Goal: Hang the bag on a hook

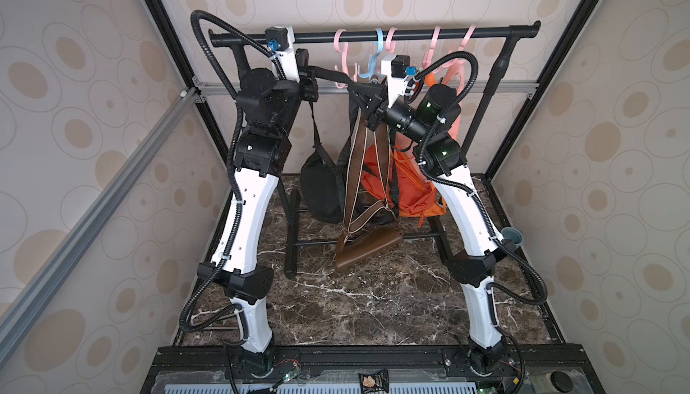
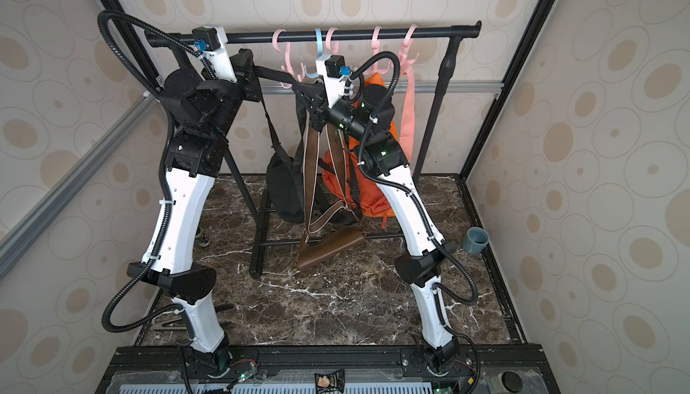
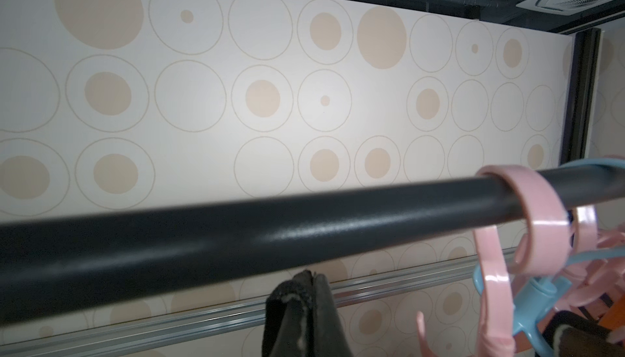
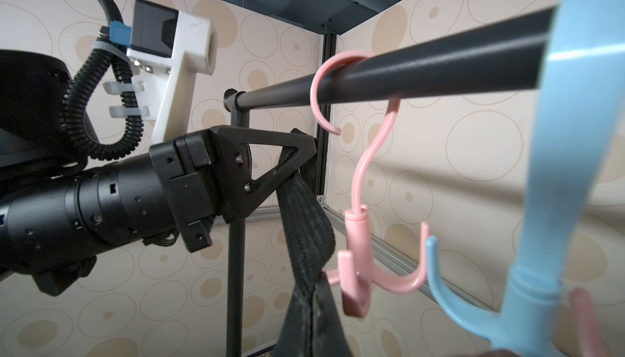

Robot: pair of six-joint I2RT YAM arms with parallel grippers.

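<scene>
The dark bag (image 1: 320, 187) hangs in front of the rail, near the floor, with one strand of its black strap (image 4: 304, 226) running up to my left gripper. That gripper is shut on the strap, high by the rail's left part. From there the strap stretches right to my right gripper, whose fingertips are shut on it too. Just right of the strap hangs a pink hook (image 4: 358, 253) with upturned prongs, its near prong close to the strap. A blue hook (image 4: 530, 298) is farther right. Whether strap and pink hook touch, I cannot tell.
The black rail (image 1: 302, 37) spans the back. A brown bag (image 1: 370, 246) hangs in the middle and an orange bag (image 1: 406, 185) to its right. More pink hooks (image 1: 432, 45) are on the right side. The rail's left part is bare.
</scene>
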